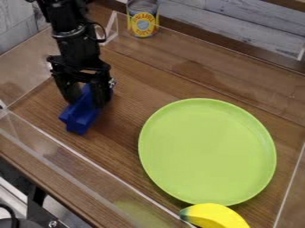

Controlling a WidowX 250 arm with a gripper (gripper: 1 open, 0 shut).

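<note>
My black gripper point(81, 78) hangs at the left of the wooden tray, low over a dark blue block point(78, 116) that lies on the wood, its upper end hidden by the fingers. The fingers are dark against the block, and whether they touch it is unclear. A large green plate point(206, 151) lies to the right, and a yellow banana point(216, 215) sits at its front edge.
A silver can with a yellow label point(143, 22) stands at the back. Bare wood point(191, 71) fills the middle. Clear low walls edge the tray at the left and front.
</note>
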